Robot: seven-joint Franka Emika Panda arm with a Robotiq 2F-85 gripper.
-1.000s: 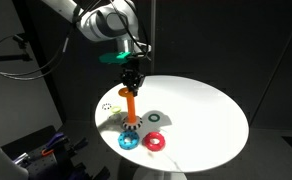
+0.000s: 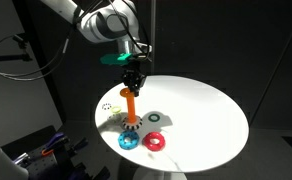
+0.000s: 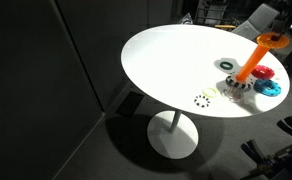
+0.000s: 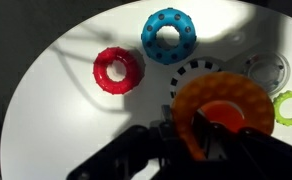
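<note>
An orange flared post (image 2: 131, 106) stands over a black-and-white ring (image 2: 133, 125) near the table's left side. Its lower end meets the ring's middle, but how deep it sits is hard to tell. At its wide top, my gripper (image 2: 135, 89) is shut on the rim. From the wrist, the orange rim (image 4: 190, 100) surrounds a darker red-orange hollow, and my gripper overlaps its near side. The black-and-white ring (image 4: 187, 72) shows only partly behind the post there. In the second exterior view the post (image 3: 251, 64) appears to lean right.
Around the post lie a blue ring (image 2: 128, 140), a red ring (image 2: 155, 142), a dark green ring (image 2: 154, 117), a lime ring (image 4: 291, 107) and a clear ring (image 4: 268, 69). A small dotted ring (image 3: 202, 100) sits near the edge. The white table's far side (image 3: 166, 60) is bare.
The post's top and my gripper have shifted very slightly right over the last second. The rings lie where they were.
</note>
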